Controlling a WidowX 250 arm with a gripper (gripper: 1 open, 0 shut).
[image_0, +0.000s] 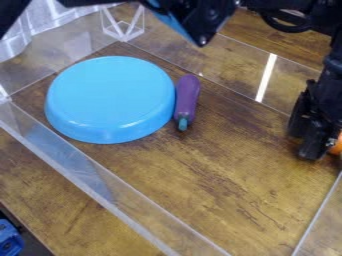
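My black gripper (315, 140) is low at the right edge of the wooden tray, beside an orange object (334, 141) that is mostly hidden behind it. Whether its fingers are open or shut on that object is unclear. A blue round lid or plate (110, 96) lies at the upper left, with a purple cylindrical object (189, 100) just to its right.
Clear plastic walls edge the tray (174, 190). The middle and lower floor of the tray is bare wood. A small blue object (7, 238) shows at the lower left, outside the wall, and my dark arm reaches across the top.
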